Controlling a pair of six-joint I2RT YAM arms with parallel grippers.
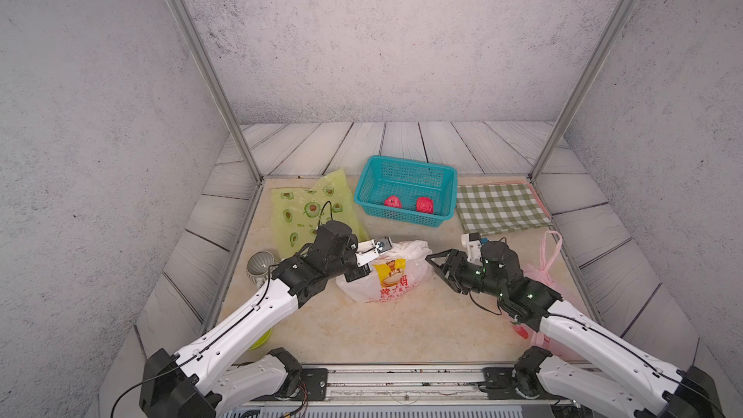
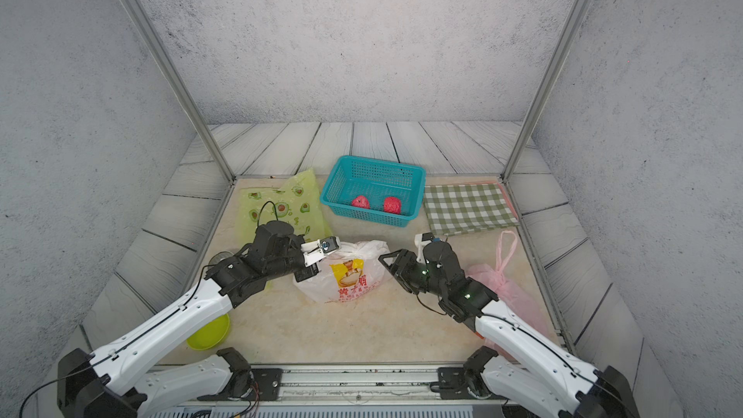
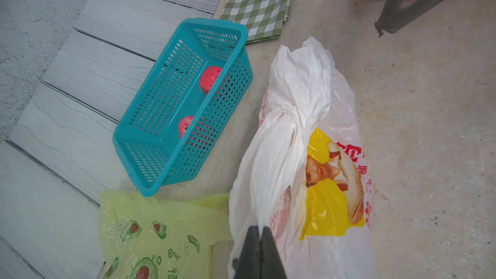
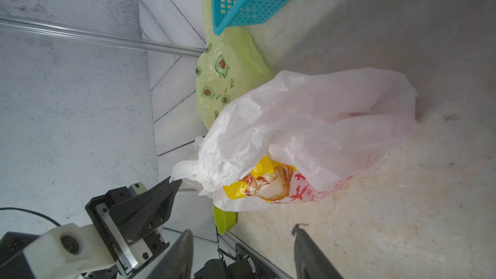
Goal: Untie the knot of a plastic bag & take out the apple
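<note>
A white plastic bag (image 1: 398, 278) with yellow and red print lies in the middle of the table, its gathered top twisted toward my left gripper. That gripper is shut on the white bag's gathered plastic, which runs into its fingertips in the left wrist view and shows at the fingers in the right wrist view. My right gripper is open beside the bag's right end, nothing between its fingers. No apple is visible in the white bag.
A teal basket (image 1: 406, 170) with red objects stands behind. A green avocado-print bag (image 1: 302, 216) lies left, a checked cloth (image 1: 501, 205) back right, a pink bag (image 2: 507, 286) right, a lime bowl (image 2: 209, 336) front left. The front middle is clear.
</note>
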